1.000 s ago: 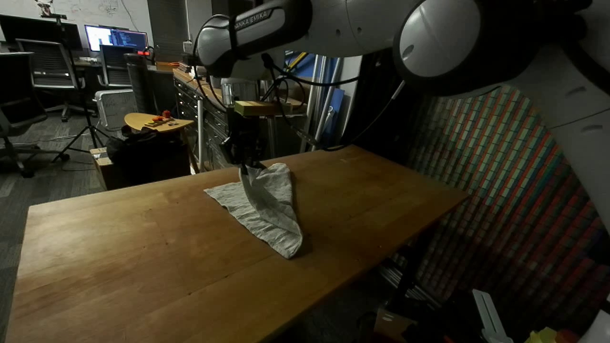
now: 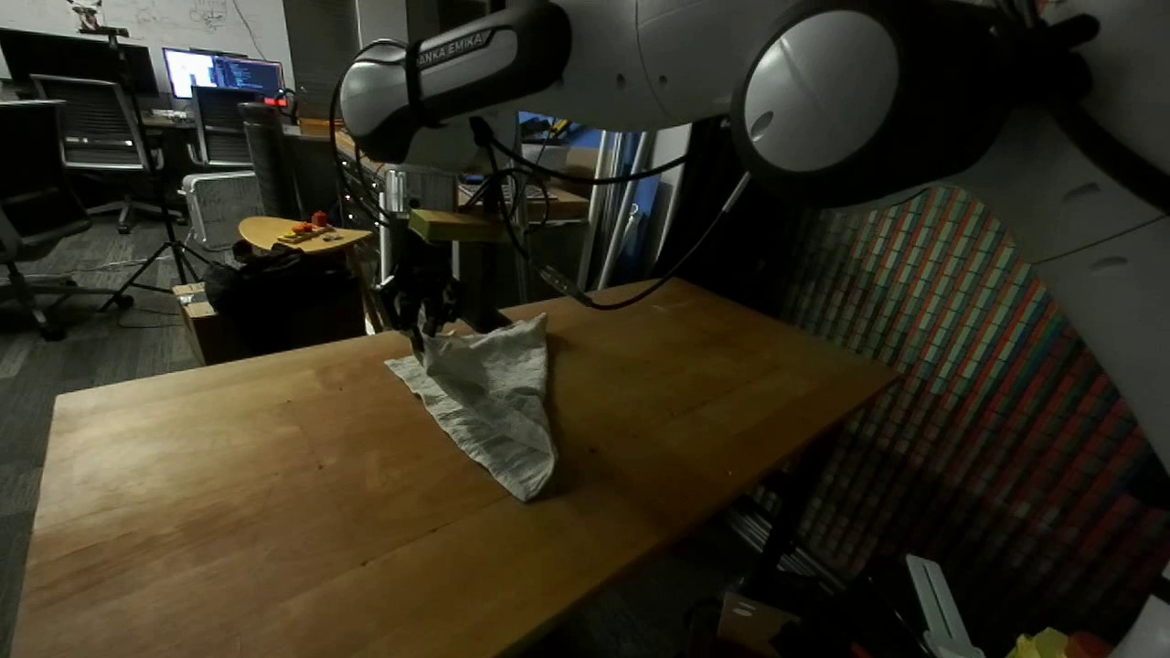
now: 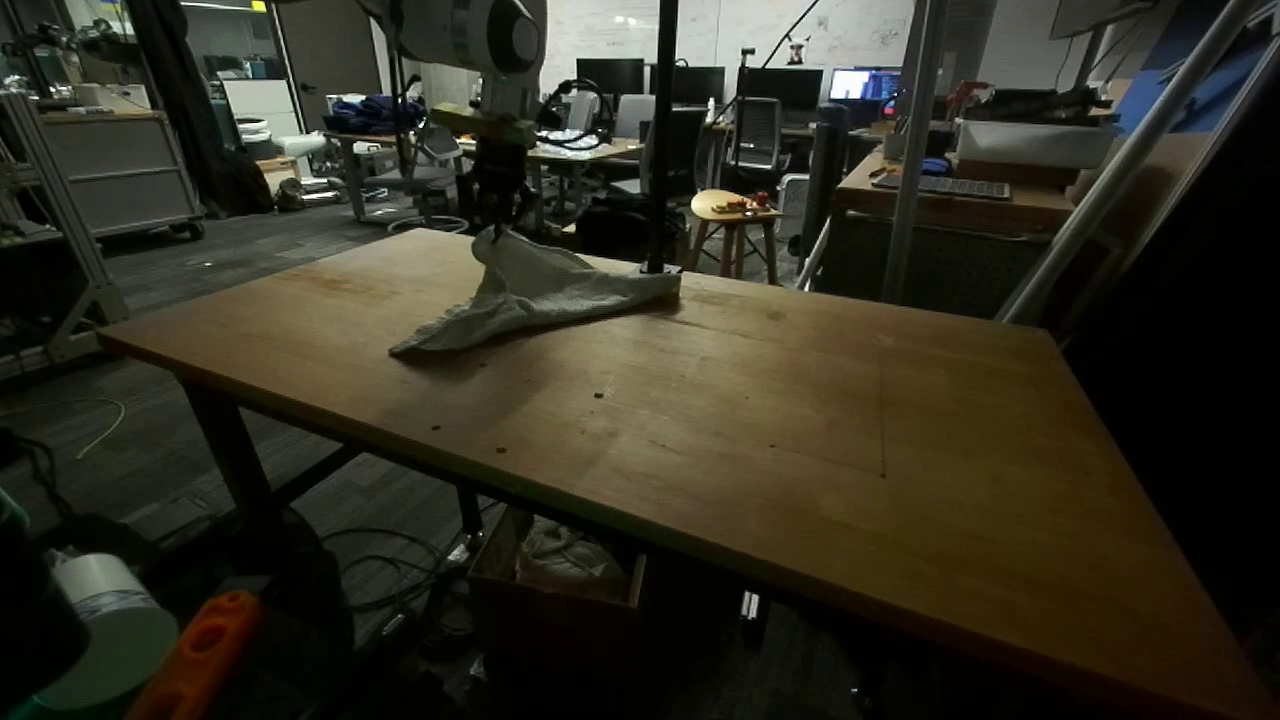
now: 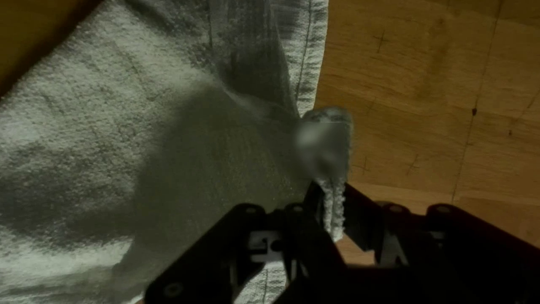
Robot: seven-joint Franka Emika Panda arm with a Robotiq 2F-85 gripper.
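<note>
A pale grey cloth (image 2: 495,397) lies folded over itself on the wooden table (image 2: 252,482), close to the table's far edge in exterior view 1. My gripper (image 2: 421,338) points down at the cloth's far left part and is shut on its edge. In exterior view 2 a raised fold of the cloth (image 3: 528,278) rises toward the gripper (image 3: 499,230), while the rest spreads across the tabletop. The wrist view shows a hemmed strip of cloth (image 4: 334,202) pinched between the dark fingers; a loose flap curls up just ahead of them.
Much of the tabletop (image 3: 768,420) is bare, apart from small dark marks. A black upright post (image 3: 661,156) stands at the table's edge, beside one corner of the cloth. A small round stool (image 2: 302,232) and chairs stand beyond the table.
My gripper has moved left in exterior view 1 and slightly lower, carrying the held edge of the cloth along. The cloth's near tip has shifted a little left.
</note>
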